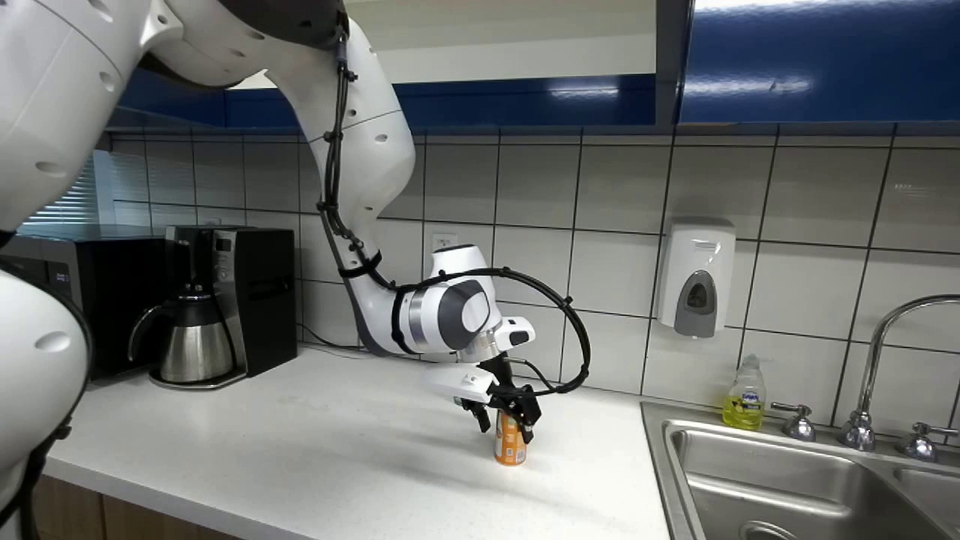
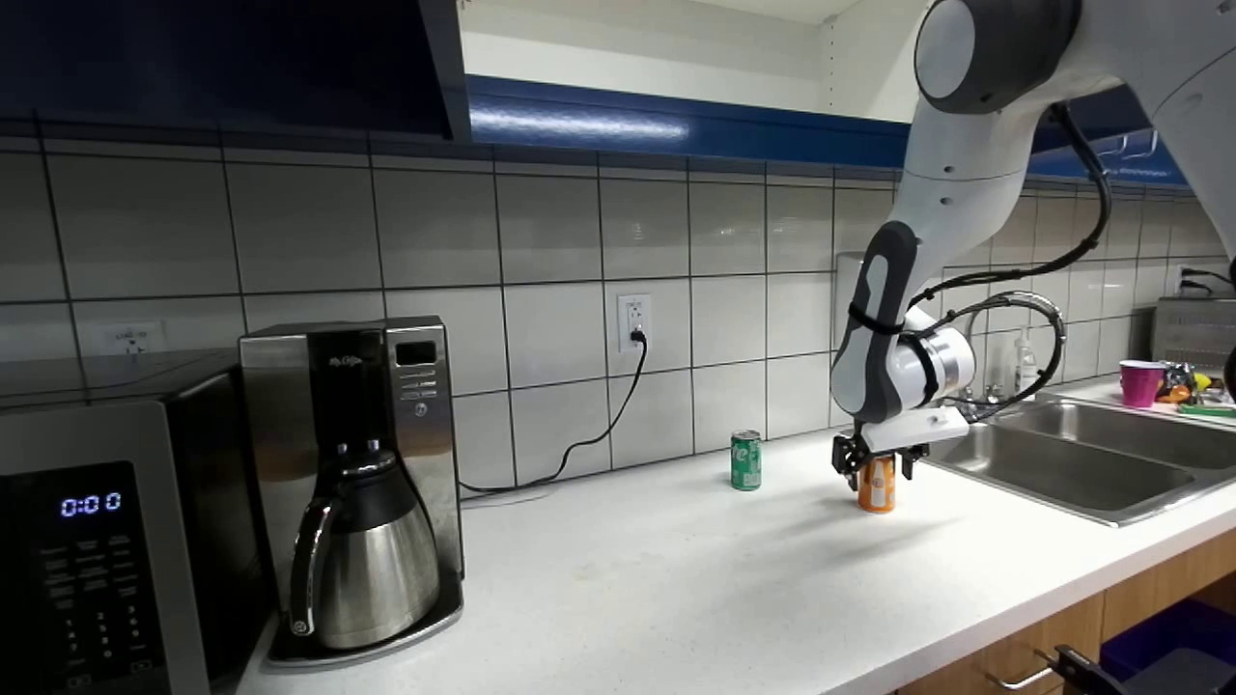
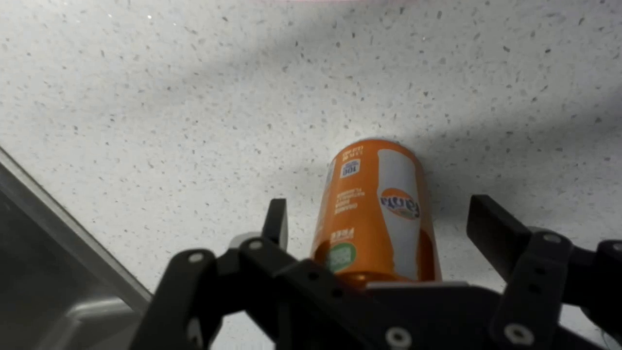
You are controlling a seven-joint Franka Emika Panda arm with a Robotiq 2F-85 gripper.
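Observation:
An orange Fanta can (image 3: 373,216) stands upright on the white counter, its label showing in the wrist view. My gripper is open around its upper part: one finger to each side, with a visible gap between the can and each fingertip. In exterior view 1 the gripper (image 1: 505,423) comes down over the orange can (image 1: 510,445), whose top is hidden behind the fingers. Exterior view 2 also has the gripper (image 2: 877,469) above and around the orange can (image 2: 877,488). A green can (image 2: 746,461) stands near the wall there, apart from the gripper.
The steel sink (image 1: 661,450) lies close to the right of the orange can, with a dish soap bottle (image 1: 745,396) behind it. A coffee maker (image 2: 353,486) and a microwave (image 2: 104,521) stand at the left. Much of the counter (image 2: 649,579) between is clear.

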